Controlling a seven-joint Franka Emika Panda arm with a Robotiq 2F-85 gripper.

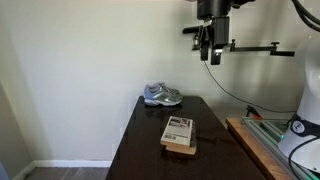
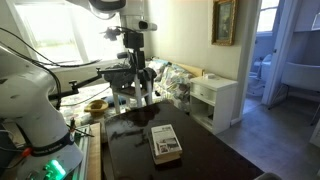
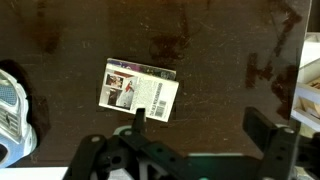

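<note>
High above the dark table (image 1: 135, 150), my gripper (image 1: 210, 57) hangs with its fingers apart and empty. In the wrist view its two dark fingers (image 3: 262, 128) stand wide apart at the lower edge. Below lies a stack of books (image 1: 178, 134), its top one white with pictures and a barcode, as the wrist view (image 3: 138, 92) shows. The stack touches neither finger. A grey and light-blue shoe (image 1: 162, 95) rests at the table's far end from exterior view 1, and part of it shows at the left of the wrist view.
Bare table surrounds the books (image 2: 165, 144). Beside the table stands a white shelf unit (image 2: 213, 102), with a framed picture (image 2: 223, 28) on the wall above. The wooden robot stand (image 1: 250, 145) borders the table's right side in exterior view 1.
</note>
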